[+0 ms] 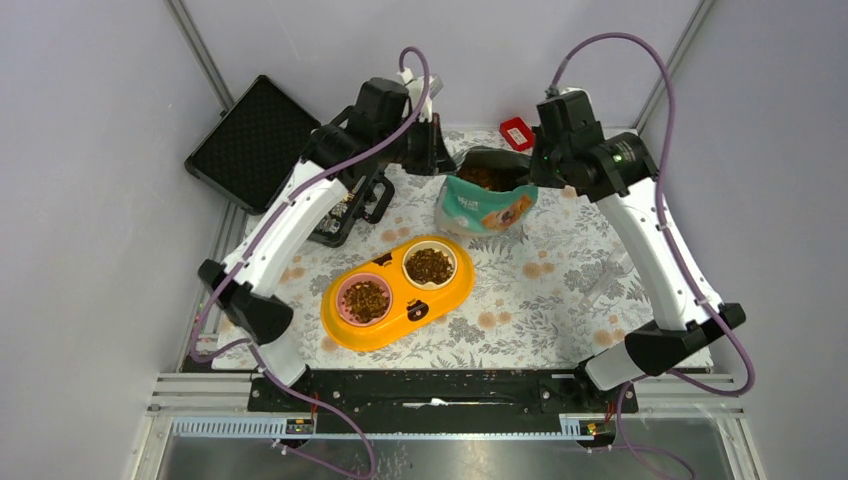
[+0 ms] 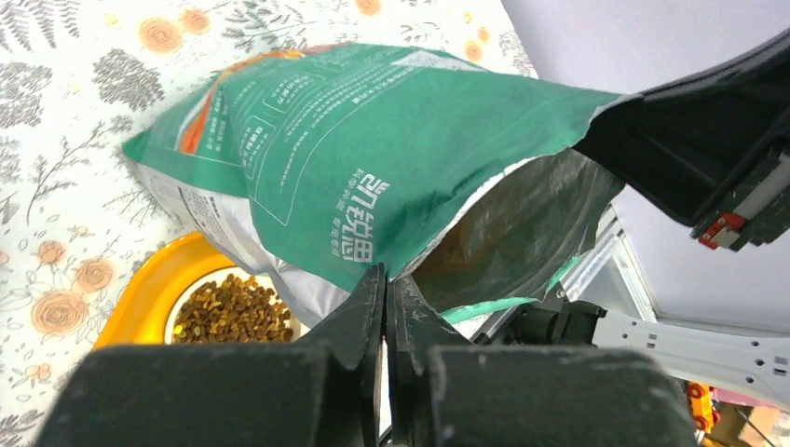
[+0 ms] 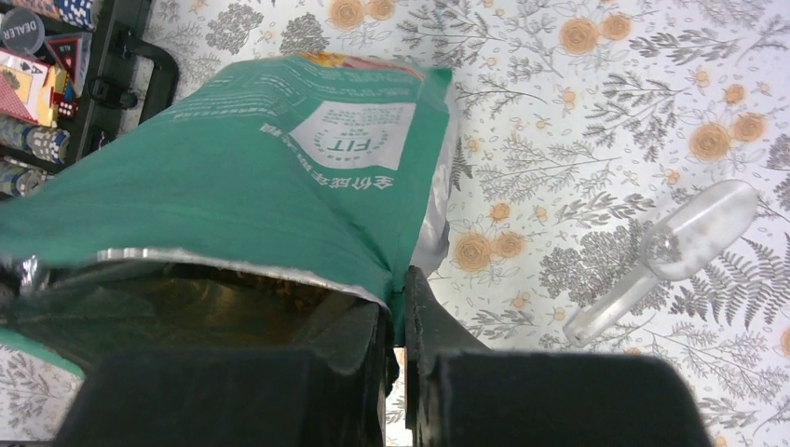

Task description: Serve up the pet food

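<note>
A green pet food bag (image 1: 470,208) stands behind the feeder, its mouth pulled wide and brown kibble inside. My left gripper is shut on the bag's rim at the left corner. At the opposite corner my right gripper is shut on the bag's edge, with creased film between its fingers. The yellow feeder (image 1: 455,300) holds a white bowl (image 1: 411,282) and a pink bowl (image 1: 341,309), both with kibble in them. A clear scoop (image 3: 694,233) lies on the floral surface to the right.
An open black case (image 1: 255,145) with packaged items sits at the back left. Behind the bag is a small red box (image 1: 517,134). The floral mat (image 1: 530,320) is clear at the front right.
</note>
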